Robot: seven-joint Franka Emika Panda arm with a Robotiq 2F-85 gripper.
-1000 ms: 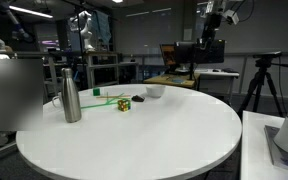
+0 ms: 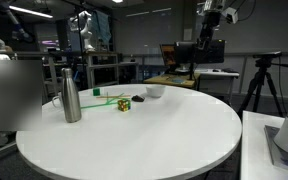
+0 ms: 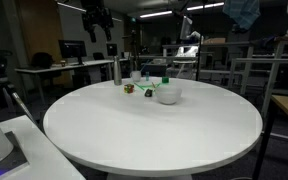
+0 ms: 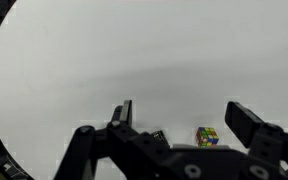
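Note:
My gripper is open high above the round white table, with a wide gap between its fingers and nothing held there. Below it in the wrist view, toward the lower right, lies a small multicoloured puzzle cube (image 4: 206, 136). A small dark object (image 4: 161, 138) lies left of the cube, partly covered by the gripper. In the first exterior view, a steel bottle (image 2: 71, 102) stands upright on the left. A white bowl (image 2: 155, 91) sits toward the back, beyond the cube (image 2: 124, 105) and the dark object (image 2: 138, 98).
A green block (image 2: 96, 92) and a thin green strip (image 2: 99, 104) lie near the table's far side. The white tabletop (image 2: 154, 140) has broad clear room in front. A grey panel (image 2: 12, 95) blocks the left of that view.
The arm at the upper right has shifted only slightly. On the table, the objects keep their places.

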